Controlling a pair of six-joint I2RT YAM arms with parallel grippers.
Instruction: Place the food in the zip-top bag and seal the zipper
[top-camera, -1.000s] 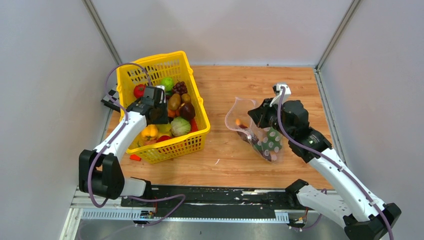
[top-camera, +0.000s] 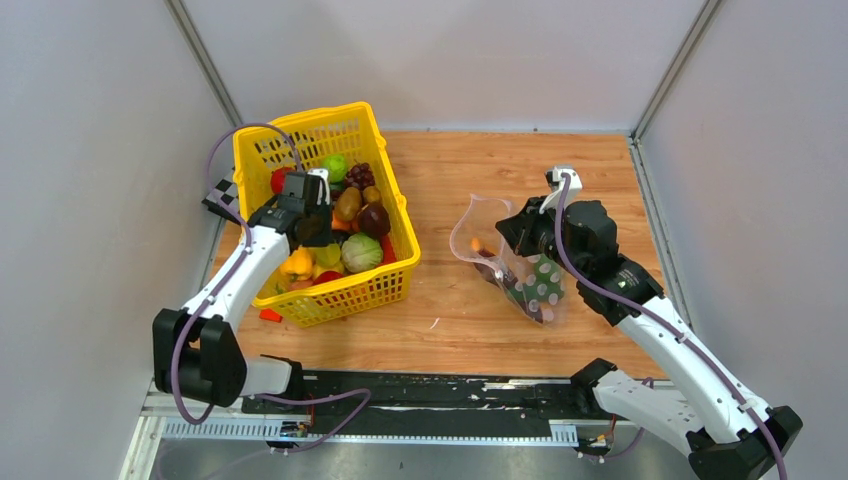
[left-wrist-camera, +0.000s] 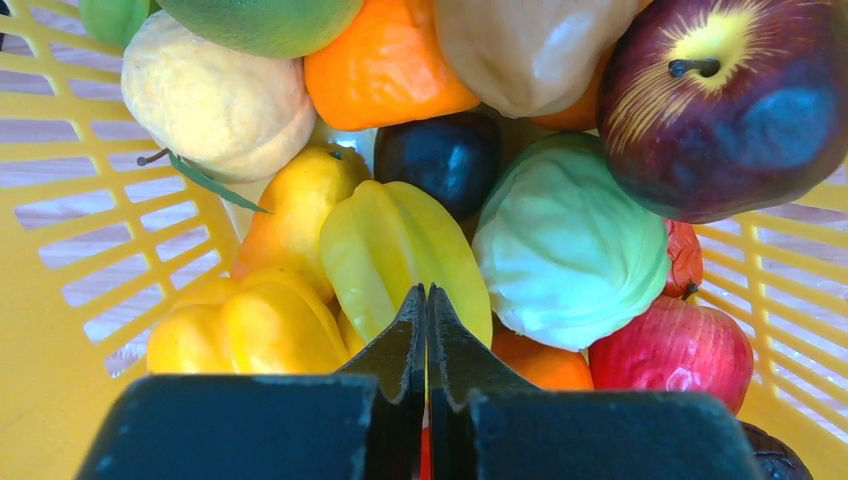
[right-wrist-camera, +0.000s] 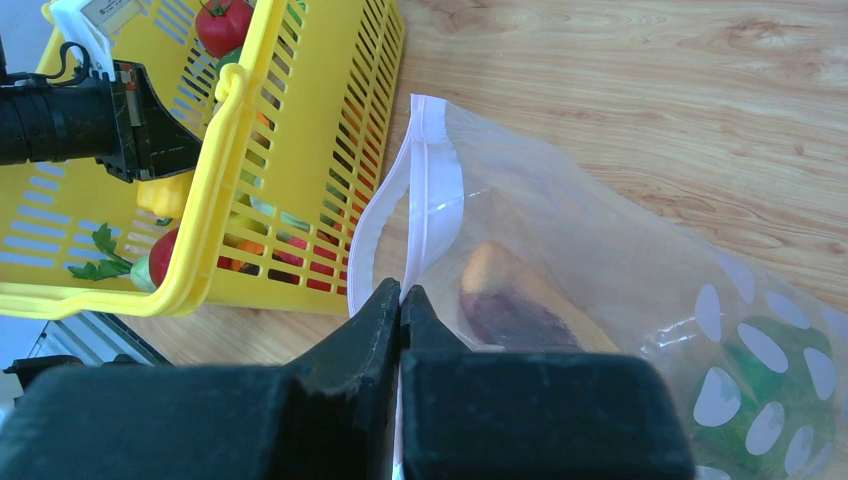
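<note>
In the left wrist view my left gripper is shut, its fingertips meeting with nothing between them. The yellow-green star fruit lies just beyond those tips, outside the fingers, among other produce in the yellow basket. My right gripper is shut on the rim of the clear zip top bag, whose mouth gapes on the side facing the basket. Inside the bag rests a tan and dark purple food piece. Green with white dots shows at the bag's far end.
Around the star fruit sit a yellow bell pepper, a pale green cabbage, a dark plum-like fruit and a large dark purple fruit. Bare wooden table lies between basket and bag.
The left gripper has drawn back slightly, leaving the fruit in the basket. The right arm and bag are still.
</note>
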